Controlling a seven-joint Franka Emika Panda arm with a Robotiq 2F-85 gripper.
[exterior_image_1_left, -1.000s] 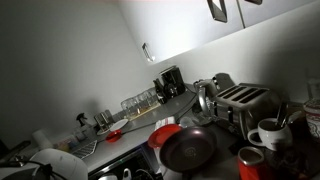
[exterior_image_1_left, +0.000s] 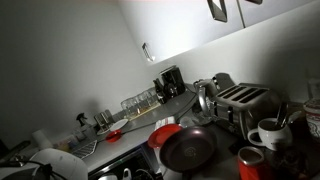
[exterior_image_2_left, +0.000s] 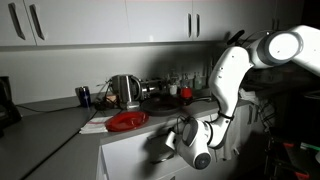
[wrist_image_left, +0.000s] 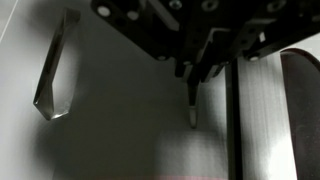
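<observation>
In the wrist view my gripper points at a plain grey cabinet or drawer front (wrist_image_left: 120, 120). One narrow fingertip shows, and the gap between the fingers is hard to make out. A metal bar handle (wrist_image_left: 57, 65) is on that front, well to the left of the fingers and apart from them. From exterior view 2, the gripper (exterior_image_2_left: 164, 150) appears low, before the pale cabinet fronts under the counter. Nothing shows between its fingers. Exterior view 1 has only a pale part of the arm (exterior_image_1_left: 60, 165) at the lower left.
On the counter are a dark frying pan (exterior_image_1_left: 188, 148), a red plate (exterior_image_2_left: 127, 121), a toaster (exterior_image_1_left: 242, 104), a white mug (exterior_image_1_left: 270, 134) and a red can (exterior_image_1_left: 252, 164). A kettle (exterior_image_2_left: 126, 91) stands behind the plate. The counter's left stretch is mostly clear.
</observation>
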